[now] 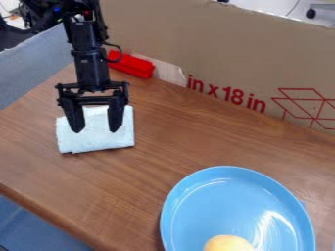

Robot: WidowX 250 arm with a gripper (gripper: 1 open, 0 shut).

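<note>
My black gripper [96, 122] hangs low over a folded white cloth [94, 140] on the left part of the wooden table, its two fingertips down at the cloth, apart from each other. Whether they touch the cloth is hard to tell. The gripper is open.
A blue plate [199, 211] with a pale yellow round item [228, 244] sits at the lower right. A red object [131, 64] lies at the back before a cardboard wall [236, 59]. The middle of the table [183, 137] is clear.
</note>
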